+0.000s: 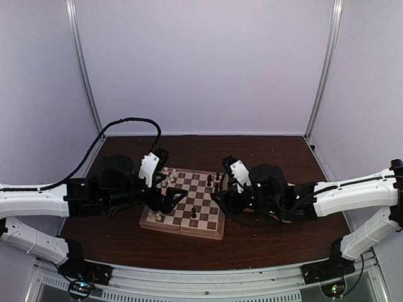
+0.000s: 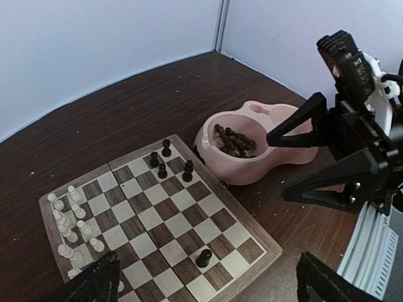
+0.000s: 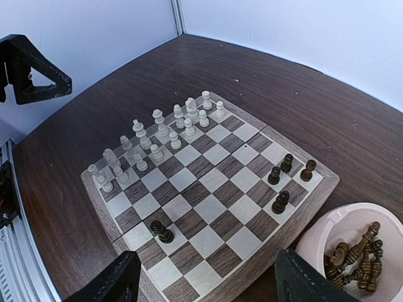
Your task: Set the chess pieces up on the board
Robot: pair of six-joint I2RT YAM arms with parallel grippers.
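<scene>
The wooden chessboard (image 3: pixel 208 206) lies in the middle of the table. White pieces (image 3: pixel 162 121) stand upright in two rows along its left side. At the opposite side several dark pieces (image 3: pixel 281 202) are grouped near the far corner, while a lone dark pawn (image 3: pixel 162 231) stands near the front edge. My left gripper is open over the left part of the board, nothing between its fingers. My right gripper, likewise open and empty, hovers by the board's right edge. Loose dark pieces (image 2: pixel 235 142) lie heaped in the pink container.
Right of the board sits the pink container (image 2: pixel 208 136), mostly hidden under the right arm in the top view. The dark tabletop (image 1: pixel 264 148) behind the board is bare. Pale walls (image 1: pixel 201 69) enclose the back and sides.
</scene>
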